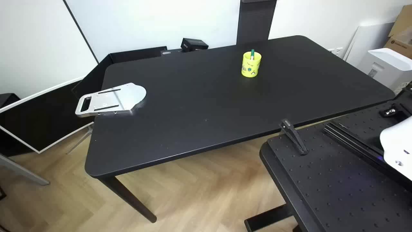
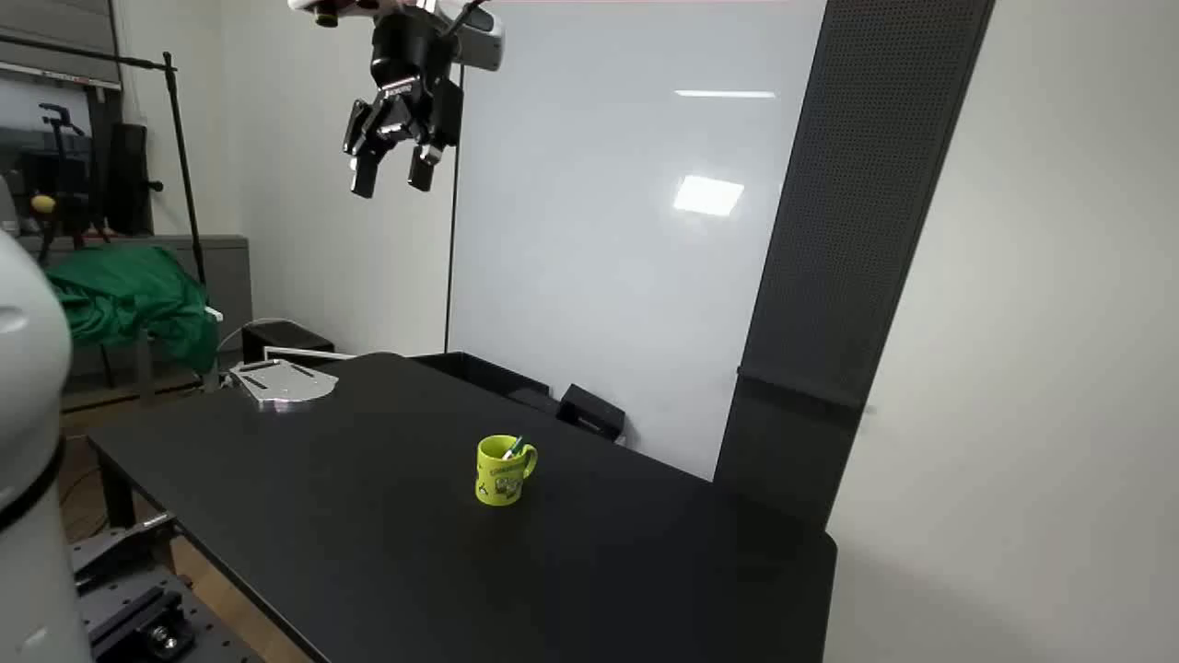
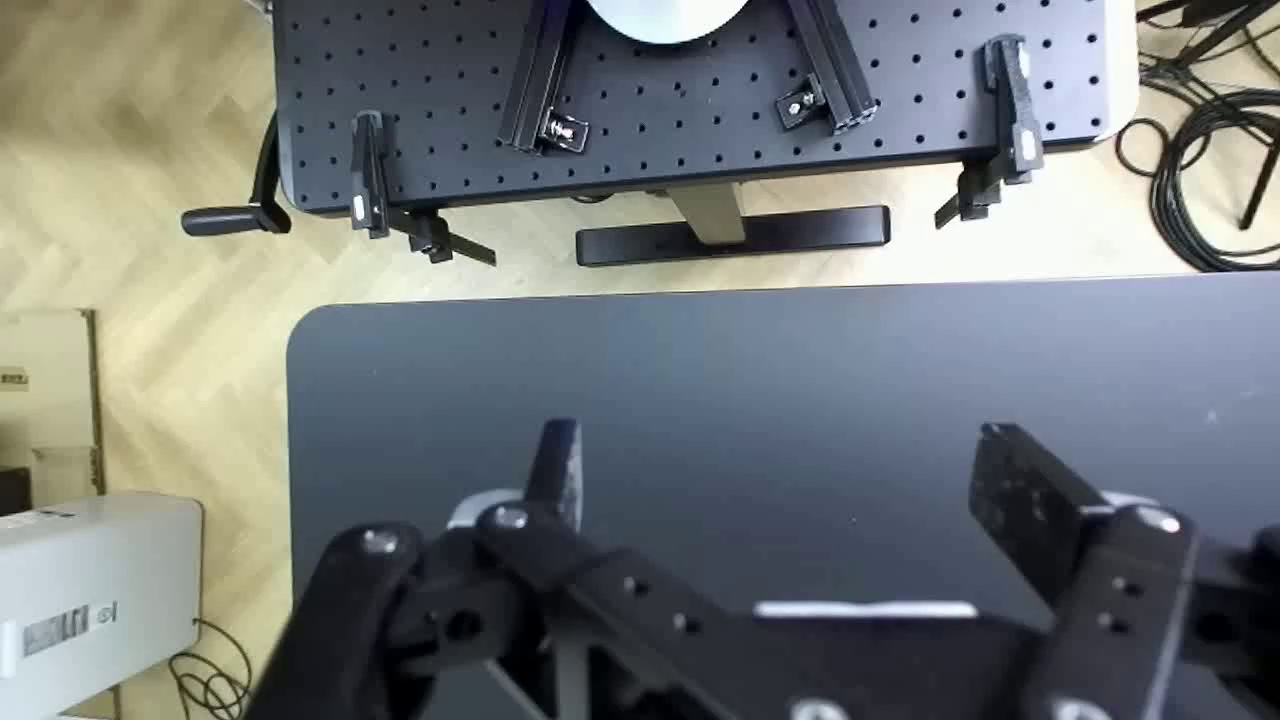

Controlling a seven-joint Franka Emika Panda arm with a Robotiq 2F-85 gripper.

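A yellow-green mug (image 1: pixel 250 69) with printed figures stands upright on the black table (image 1: pixel 181 112). A pen with a green end (image 1: pixel 252 54) leans inside it. In exterior view 2 the mug (image 2: pixel 499 477) turns its handle to the right. High above the tabletop, clear of everything, my gripper (image 2: pixel 392 183) hangs with its fingers spread. The wrist view shows the gripper open, only bare tabletop (image 3: pixel 768 360) between its fingers. The mug does not show in that view.
A flat silver plate with a handle slot (image 1: pixel 112 99) lies at the table's left end, overhanging the edge. A perforated base bench (image 3: pixel 684 108) stands across a gap, with clamps (image 3: pixel 1014 108). Most of the tabletop is clear.
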